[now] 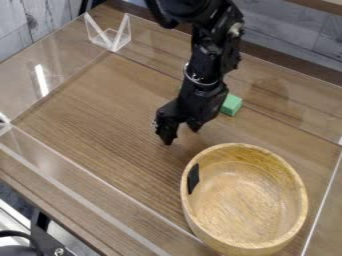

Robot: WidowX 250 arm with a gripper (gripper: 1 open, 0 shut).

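My black gripper (179, 124) hangs low over the middle of the wooden table (100, 140), its fingers open, with nothing visible held between them. Behind it, to the right, a green block (231, 105) lies partly hidden by the arm. A round, pale wooden bowl (247, 210) stands at the front right, in front of and to the right of the gripper.
A clear plastic piece (110, 32) stands at the back left. The front left and middle of the table are bare. A raised clear plastic wall runs along the left, and a wooden ledge runs along the back right.
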